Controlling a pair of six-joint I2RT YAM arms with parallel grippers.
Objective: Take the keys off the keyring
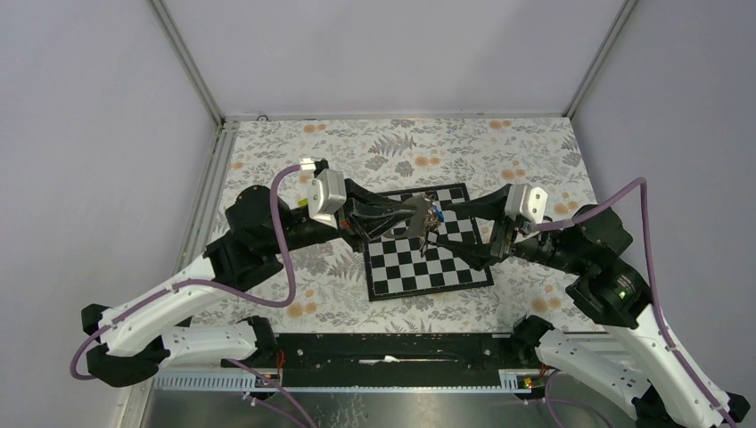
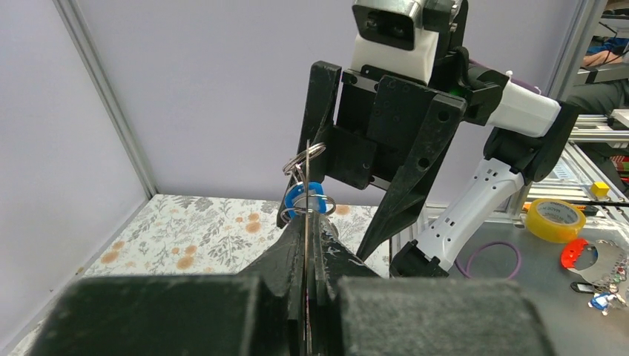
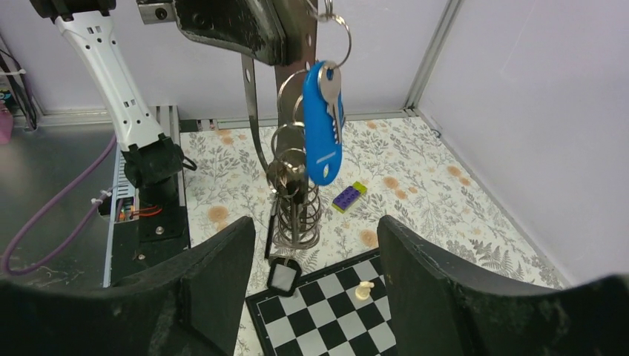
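Note:
A thin metal keyring plate (image 2: 307,178) stands edge-on in the left wrist view, with my left gripper shut on it. In the right wrist view, several metal rings (image 3: 291,159) hang along the plate. A blue tag (image 3: 320,152) and a silver key (image 3: 331,89) dangle from one ring, nearest to my right gripper's camera. My right gripper is open, its fingers spread below and on both sides of the hanging rings. From above, its fingertips reach the bunch of keys (image 1: 430,225); whether they touch it is unclear.
Beneath the arms lies a chessboard (image 1: 406,283) with a pale pawn (image 3: 363,290) on it. A purple and green brick (image 3: 348,196) sits on the floral cloth. A yellow tape roll (image 2: 555,220) and another bunch of keys (image 2: 604,298) rest farther off.

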